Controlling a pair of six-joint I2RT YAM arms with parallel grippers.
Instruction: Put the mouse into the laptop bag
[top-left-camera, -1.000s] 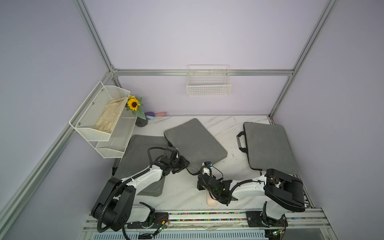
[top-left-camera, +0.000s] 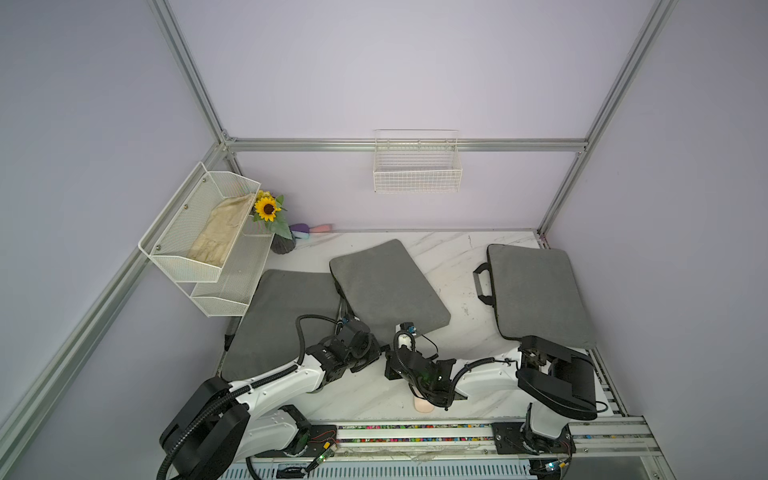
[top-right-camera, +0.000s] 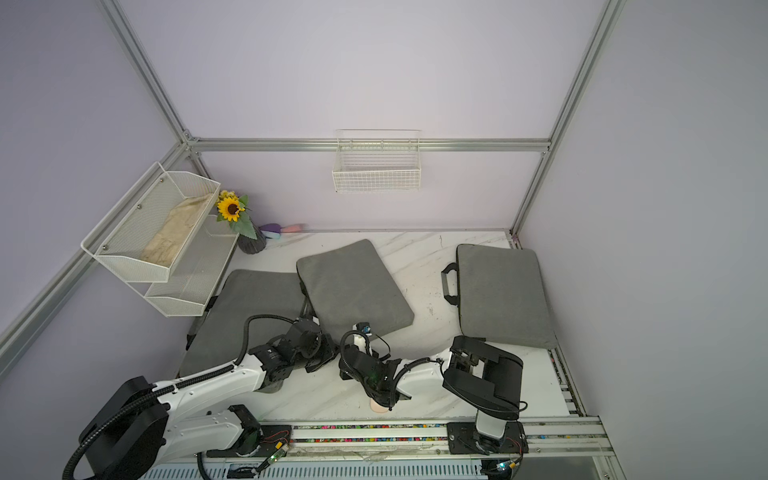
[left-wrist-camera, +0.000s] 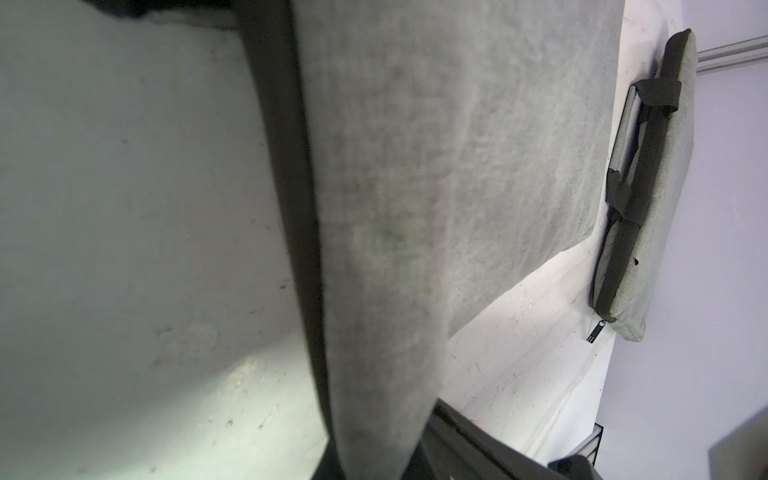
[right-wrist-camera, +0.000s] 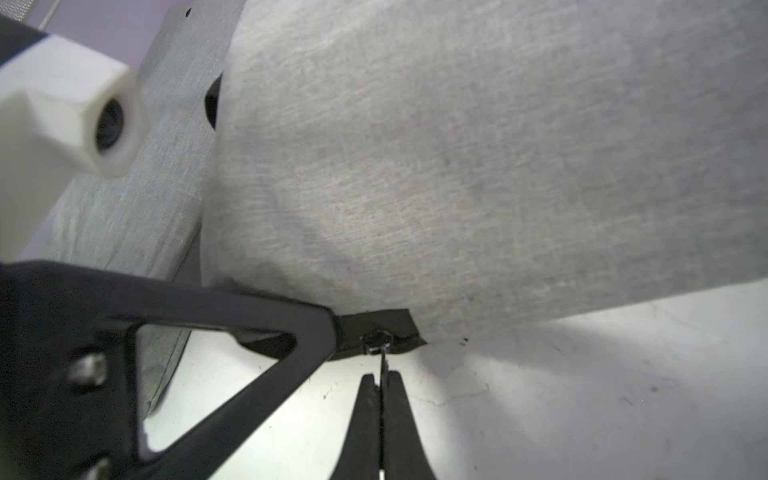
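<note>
Three grey laptop bags show: left bag (top-left-camera: 281, 320), middle bag (top-left-camera: 388, 284), right bag (top-left-camera: 540, 292). My left gripper (top-left-camera: 369, 361) is low at the middle bag's near edge; in the left wrist view fabric (left-wrist-camera: 376, 240) covers the gripper's fingers. My right gripper is shut on a small metal zipper pull at a dark tab below the middle bag's edge. A pinkish object (top-left-camera: 424, 405), possibly the mouse, is mostly hidden under the right arm.
A white wire shelf (top-left-camera: 200, 264) stands at left beside a sunflower vase (top-left-camera: 282, 244). A wire basket (top-left-camera: 416, 180) hangs at the back. Bare table (top-left-camera: 464, 256) lies between middle and right bags.
My left gripper moved down toward the near side and my right gripper shifted slightly left. The middle bag moved a little.
</note>
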